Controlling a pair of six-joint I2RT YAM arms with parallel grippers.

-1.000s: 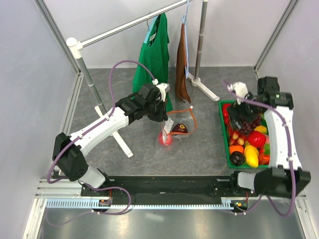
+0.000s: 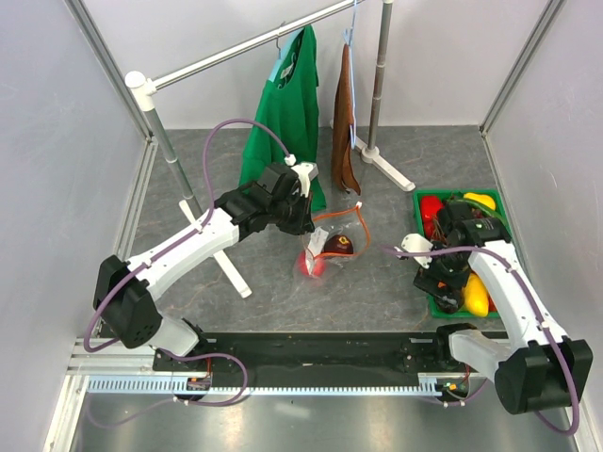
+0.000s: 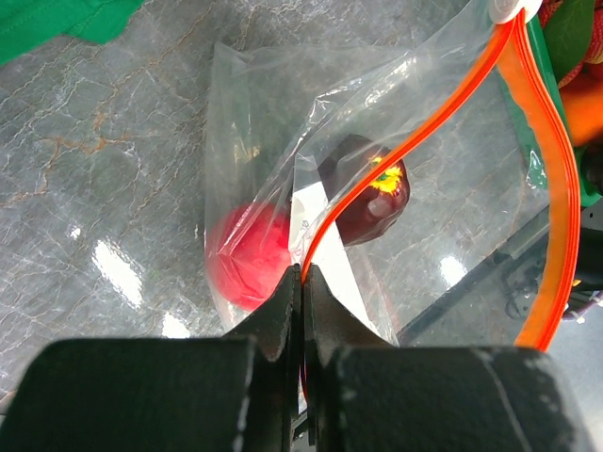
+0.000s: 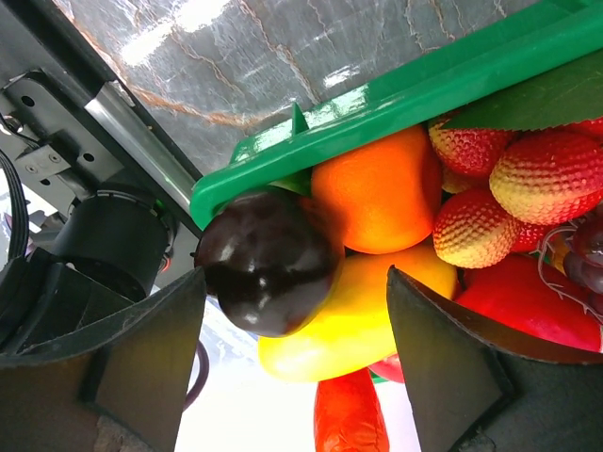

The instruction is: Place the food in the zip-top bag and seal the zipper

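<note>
The clear zip bag (image 2: pixel 320 266) with an orange zipper lies on the grey floor, holding a red round food (image 3: pixel 247 254) and a dark purple food (image 3: pixel 367 217). My left gripper is shut on the bag's edge at the zipper. My right gripper is part open over the front end of the green food crate (image 2: pixel 417 202), its fingers either side of a dark round fruit (image 4: pixel 264 254), beside an orange (image 4: pixel 367 188) and a yellow fruit (image 4: pixel 349 330).
A clothes rack (image 2: pixel 236 47) with a green garment (image 2: pixel 283 113) and a brown one (image 2: pixel 341 122) stands behind. Bare floor lies between bag and crate. The platform's dark front edge runs below.
The right arm has swung toward me from the back of the crate and down over the dark fruit at its front. The left arm and bag have hardly moved.
</note>
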